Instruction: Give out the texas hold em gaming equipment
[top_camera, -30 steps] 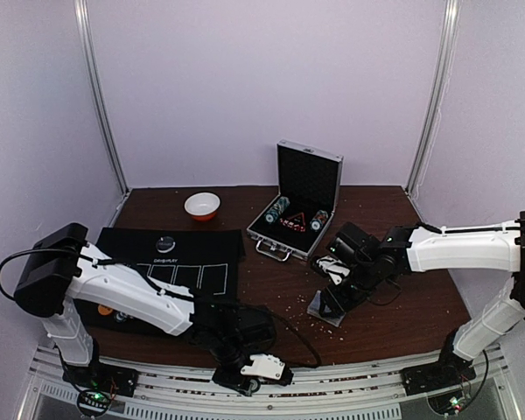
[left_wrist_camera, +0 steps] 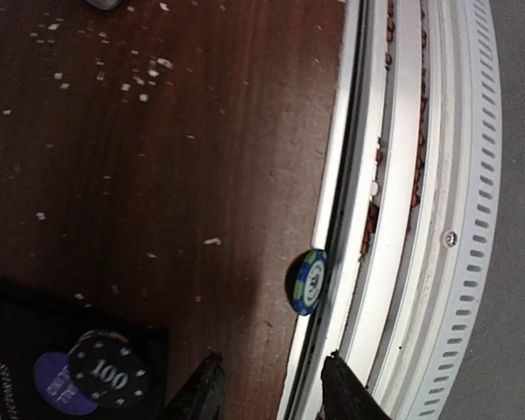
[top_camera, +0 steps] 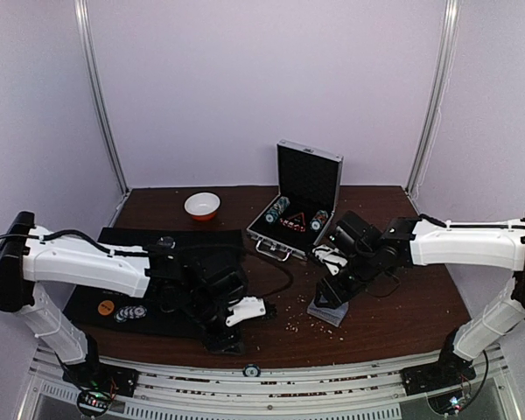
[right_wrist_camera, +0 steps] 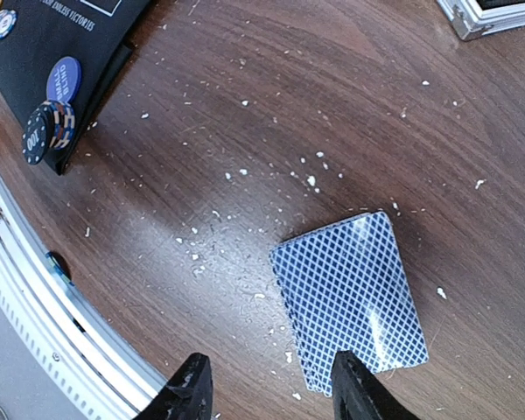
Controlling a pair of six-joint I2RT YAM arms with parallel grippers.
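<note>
A green-and-blue chip (left_wrist_camera: 310, 282) leans at the table's front edge against the metal rail; the top view also shows this chip (top_camera: 251, 371). Nearer than it in the left wrist view, my left gripper is open and empty. A black 100 chip (left_wrist_camera: 109, 367) and a purple chip (left_wrist_camera: 59, 382) lie at the corner of the black mat (right_wrist_camera: 35, 52). A wrapped card deck (right_wrist_camera: 346, 302) rests flat on the wood. My right gripper, open and empty, hovers near the deck, one fingertip overlapping its near edge in view.
An open silver case (top_camera: 261, 234) holding chip stacks and red dice stands at the back centre. Left of it is a white-and-red bowl (top_camera: 202, 203). An orange chip (top_camera: 106, 308) is on the mat. Pale crumbs dot the wood between the arms.
My left gripper has moved back and to the left from the front edge, uncovering the chip there. The right gripper has shifted slightly.
</note>
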